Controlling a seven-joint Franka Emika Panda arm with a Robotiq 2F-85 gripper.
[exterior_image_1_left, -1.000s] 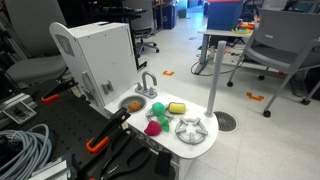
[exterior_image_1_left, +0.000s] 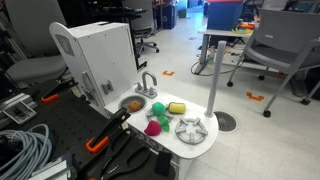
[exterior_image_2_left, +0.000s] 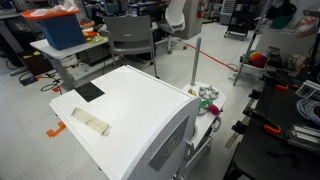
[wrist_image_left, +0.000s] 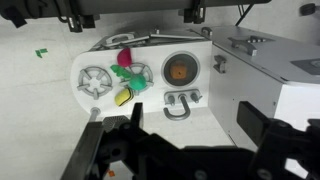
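My gripper is open in the wrist view, its two dark fingers wide apart at the lower edge and nothing between them. Beyond the fingers is a white toy kitchen counter (wrist_image_left: 210, 55). On it lie a red toy (wrist_image_left: 124, 59), a green toy (wrist_image_left: 138, 85) and a yellow toy (wrist_image_left: 123, 97), close together between the sink and a burner (wrist_image_left: 95, 80). Inside the round sink (exterior_image_1_left: 124, 107) is a brown-orange item (exterior_image_1_left: 136, 105). A grey faucet (exterior_image_1_left: 146, 82) stands behind the sink. The gripper cannot be made out in either exterior view.
A white cabinet (exterior_image_1_left: 98, 58) rises beside the sink end of the counter. A white post (exterior_image_1_left: 216, 75) stands near the burner end. Coiled cables (exterior_image_1_left: 27, 155) lie on the black table (exterior_image_1_left: 72, 125). Open floor extends behind the counter.
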